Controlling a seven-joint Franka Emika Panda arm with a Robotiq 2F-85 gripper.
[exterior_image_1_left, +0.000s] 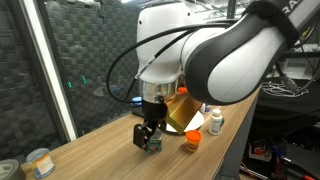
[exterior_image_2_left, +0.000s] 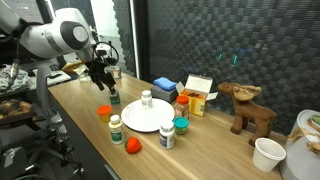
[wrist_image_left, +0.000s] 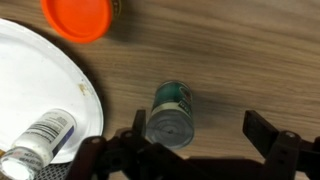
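Between my gripper's spread fingers, in the wrist view, stands a small dark green bottle with a grey top (wrist_image_left: 171, 125), nearer the left finger (wrist_image_left: 128, 152). The gripper is open and holds nothing. In exterior view 1 the gripper (exterior_image_1_left: 149, 130) hangs low over the bottle (exterior_image_1_left: 154, 144) and partly covers it. From the other side, the bottle (exterior_image_2_left: 114, 97) shows upright on the wooden table, just beside and below the fingers; whether they touch it I cannot tell.
An orange cup (exterior_image_1_left: 193, 141) and a white plate (exterior_image_2_left: 149, 118) with a white bottle (exterior_image_2_left: 147, 99) on it are close by. Several bottles, a tomato (exterior_image_2_left: 133, 146), a yellow box (exterior_image_2_left: 198, 95) and a toy moose (exterior_image_2_left: 251, 113) lie farther along. One can and a grey roll of tape stand at the table's left end in exterior view 1.
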